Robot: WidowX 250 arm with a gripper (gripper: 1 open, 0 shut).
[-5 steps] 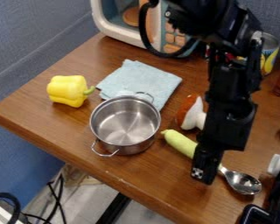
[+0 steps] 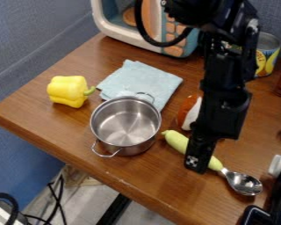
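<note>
The black gripper (image 2: 197, 158) reaches down at the right of the table, over a metal spoon's long pale yellow-green handle (image 2: 176, 141), whose middle it partly hides. The metal spoon's bowl (image 2: 244, 184) lies at the handle's lower right. A steel pot (image 2: 126, 121) stands left of the gripper. A red and white object (image 2: 190, 112) is partly hidden behind the arm.
A yellow pepper (image 2: 68, 89) and a folded light blue cloth (image 2: 143, 80) lie at the back left of the wooden table (image 2: 38, 114). A toy microwave and a can stand at the back. Small items line the right edge.
The gripper has moved slightly up and to the left, toward the back of the table. The spoon and pot look unmoved.
</note>
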